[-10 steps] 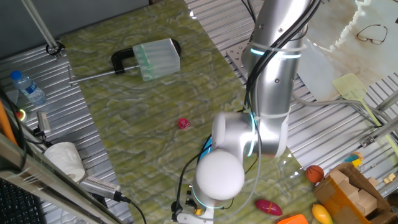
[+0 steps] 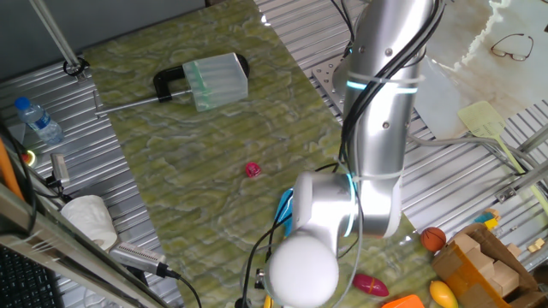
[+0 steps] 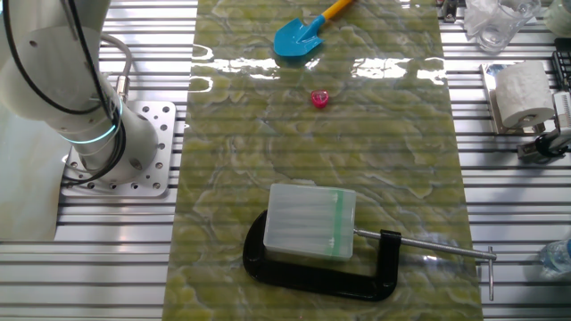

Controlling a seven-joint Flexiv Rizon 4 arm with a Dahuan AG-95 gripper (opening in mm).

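Note:
A blue shovel (image 3: 299, 40) with a yellow handle is held by the gripper over the far end of the green table in exterior view 2; in exterior view 1 the arm covers most of it. Toward the table's middle sits a small pink-red object (image 3: 319, 99). A black C-clamp (image 3: 321, 281) lies flat, and a translucent plastic box (image 3: 308, 221) with a green strip rests against its frame. In exterior view 1 the robot's wrist hides the gripper at the bottom edge. Exterior view 2 shows only the arm's base, so the gripper itself does not show.
A purple-red oval object (image 2: 370, 285), a yellow lemon-like object (image 2: 443, 294) and a cardboard box (image 2: 479, 265) stand near the lower right. A toilet roll (image 3: 525, 94) and a water bottle (image 2: 39, 121) are off the table's side. The green table's middle is largely clear.
In exterior view 1 the wrist has moved down toward the bottom edge, and the forearm has shifted slightly right and down. The clamp, box and small pink-red object have not moved.

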